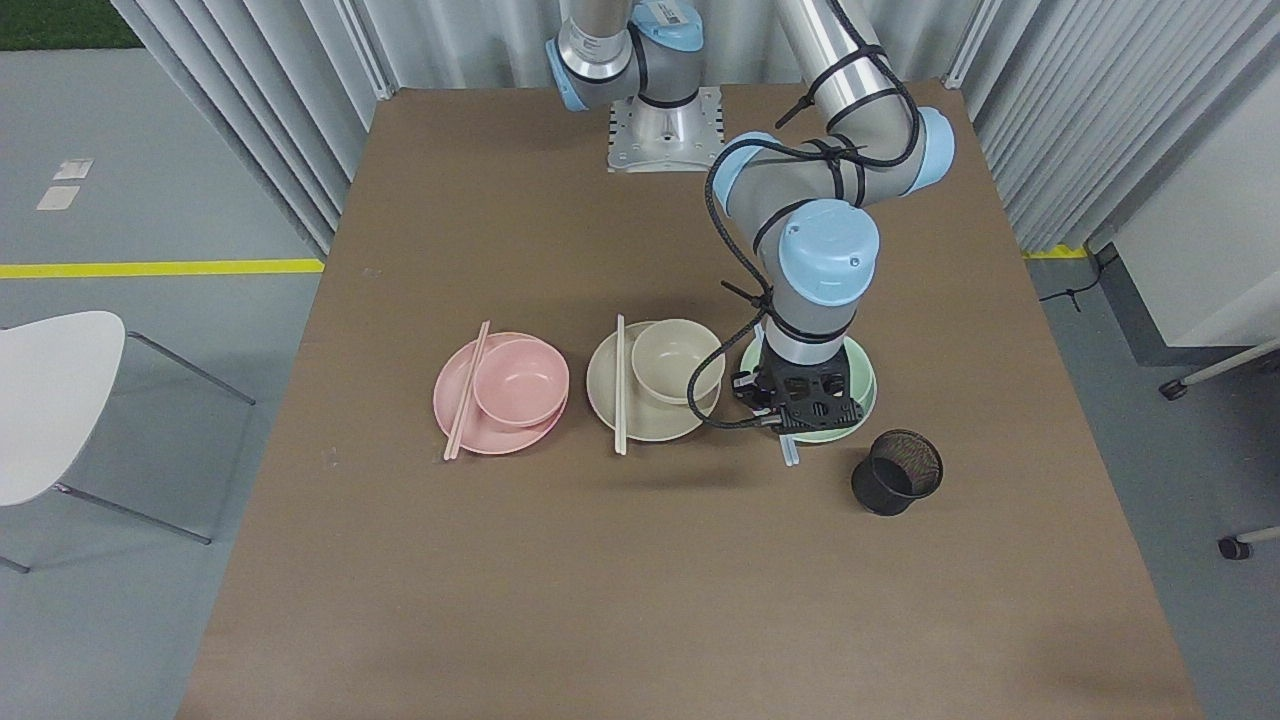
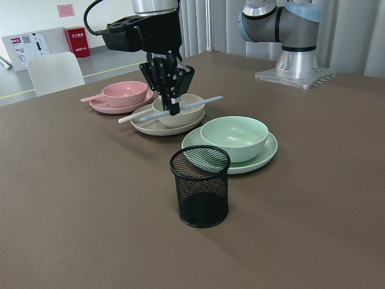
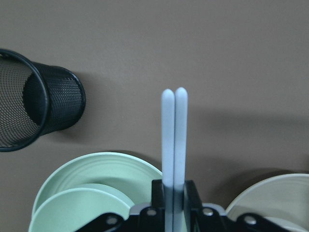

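Note:
My gripper (image 2: 174,103) is shut on a pair of pale blue chopsticks (image 3: 180,135), held horizontally above the green plate (image 2: 264,156) and green bowl (image 2: 234,133). The black mesh cup (image 1: 897,472) stands empty at the front right of the green set, and shows at the left of the wrist view. The cream bowl (image 1: 672,354) sits on its cream plate (image 1: 642,418) with white chopsticks (image 1: 620,384) along the left side.
A pink plate (image 1: 453,378) with pink bowl (image 1: 522,378) and pink chopsticks (image 1: 468,390) is at the left. My own arm (image 1: 666,108) stands at the back. The table's front is clear.

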